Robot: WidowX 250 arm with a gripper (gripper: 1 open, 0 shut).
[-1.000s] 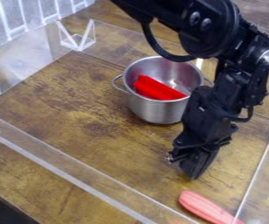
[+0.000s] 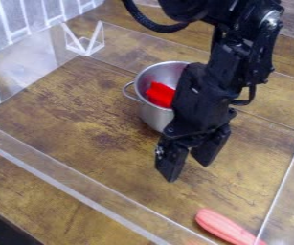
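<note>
My black gripper (image 2: 188,159) is open over the wooden table, in front of a steel pot (image 2: 149,107), its fingers pointing down. Nothing shows between the fingers. The arm hides much of the pot. A red object (image 2: 161,94) lies inside the pot. At the lower right, a pink-red elongated object (image 2: 226,227) lies on the table, apart from the gripper.
A clear plastic stand (image 2: 82,40) is at the back left. Clear plastic edges run along the left and right of the work area. The table's left and middle front are clear.
The gripper has risen and shifted slightly left, now covering more of the pot. The pot and the pink-red object look unmoved.
</note>
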